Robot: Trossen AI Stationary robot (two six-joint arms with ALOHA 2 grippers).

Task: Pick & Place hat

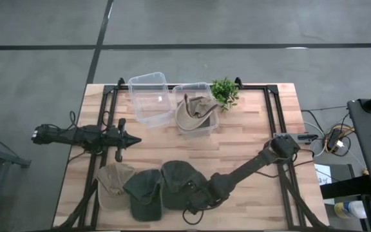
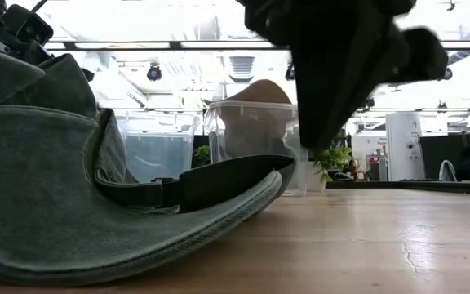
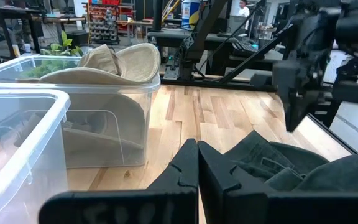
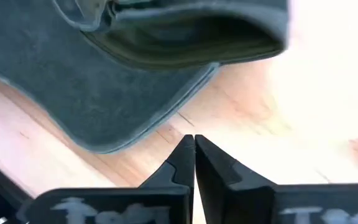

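Three caps line the front of the table in the high view: a tan cap (image 1: 113, 185), a dark green cap (image 1: 145, 194) and a grey-green cap (image 1: 178, 179). In the right wrist view my right gripper is shut, its tips just off the brim of a green cap (image 4: 123, 99) and nothing between them. Bare wood shows around those tips. My left gripper is also shut and empty, well away from the caps. A beige cap (image 3: 126, 62) rests in the right-hand clear bin (image 1: 184, 132).
To the left of that bin stands an empty clear bin (image 1: 149, 119). A potted plant (image 1: 225, 92) is at the back edge. Black frame rails (image 1: 281, 116) run along both sides. The middle and right of the table are free.
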